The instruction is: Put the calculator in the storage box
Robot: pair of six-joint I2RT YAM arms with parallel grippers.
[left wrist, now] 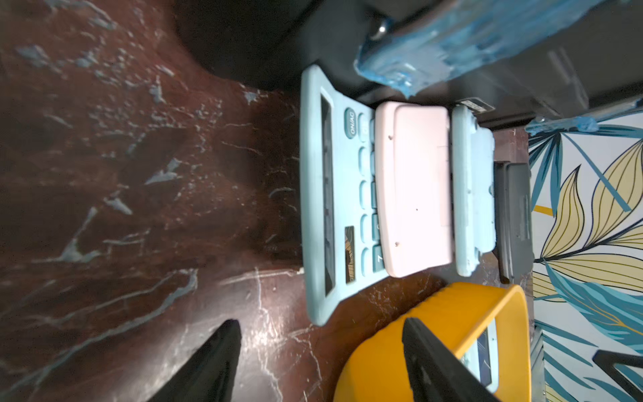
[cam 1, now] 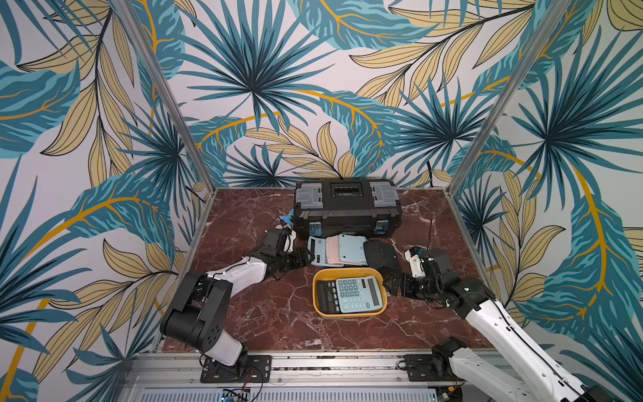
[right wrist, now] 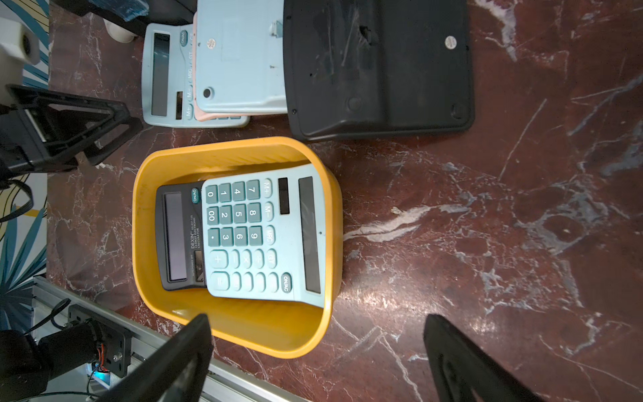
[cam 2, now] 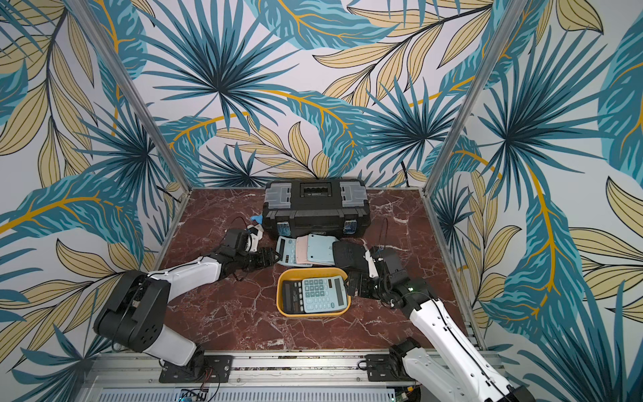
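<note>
The yellow storage box (right wrist: 150, 155) stands on the marble table and holds a light-blue calculator (right wrist: 268, 231) lying over a black calculator (right wrist: 175, 234), both keys up. Behind the box, more calculators lie overlapped in a row: a light-blue one (left wrist: 341, 221) keys up at the left end, then a pink one (left wrist: 418, 194), another light-blue one (right wrist: 241, 60) and a black one (right wrist: 381, 73), the last three back up. My left gripper is partly open beside the row's left end, nothing between its fingers. My right gripper is wide open and empty, at the box's right side.
A black toolbox (cam 1: 347, 207) stands close behind the row of calculators. Bare table (right wrist: 509, 268) lies to the right of the box, and more open surface (left wrist: 134, 221) lies left of the row.
</note>
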